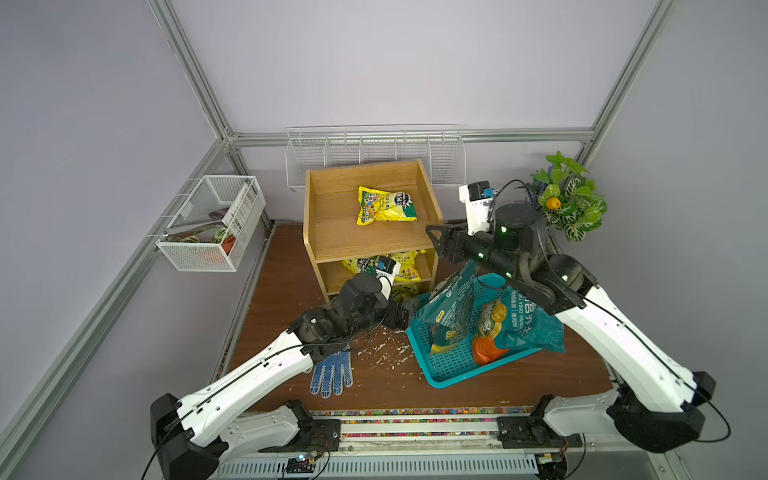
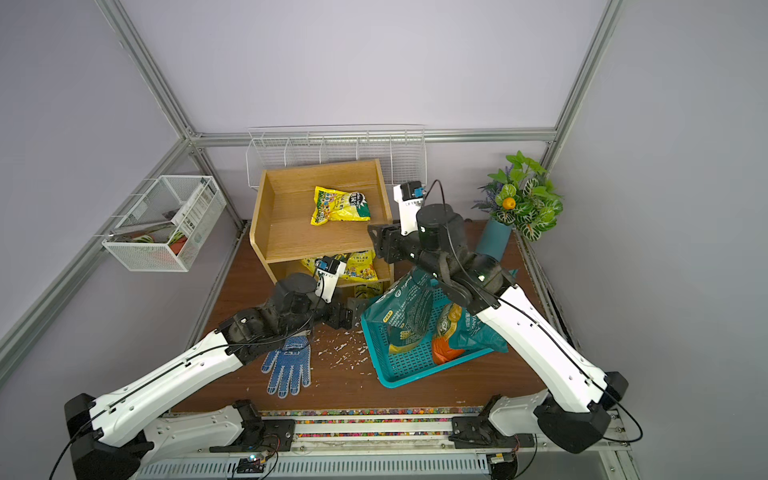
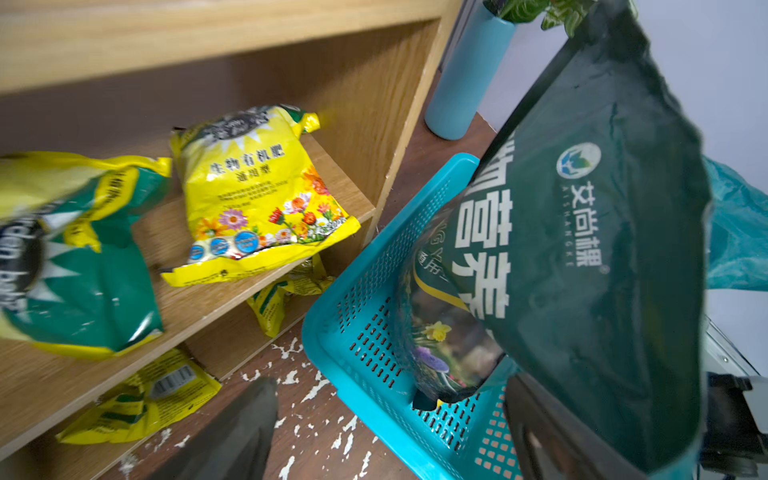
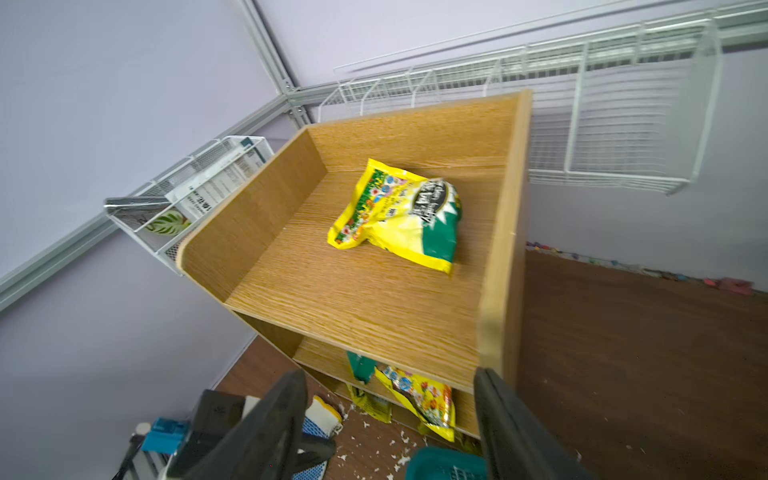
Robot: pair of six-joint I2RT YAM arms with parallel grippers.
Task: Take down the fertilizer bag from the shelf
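Observation:
A yellow-and-green fertilizer bag lies on the top board of the wooden shelf. My right gripper is open beside the shelf's right side, apart from that bag; in the right wrist view the bag shows beyond its spread fingers. More yellow and green bags sit lower: a yellow one and a green one on the middle board. My left gripper stands open in front of the shelf, near the basket's left edge, with nothing between its fingers.
The teal basket on the table holds dark green bags and an orange item. A blue glove lies at the front left. Behind the basket stands a vase with plants. A wire rack hangs behind the shelf.

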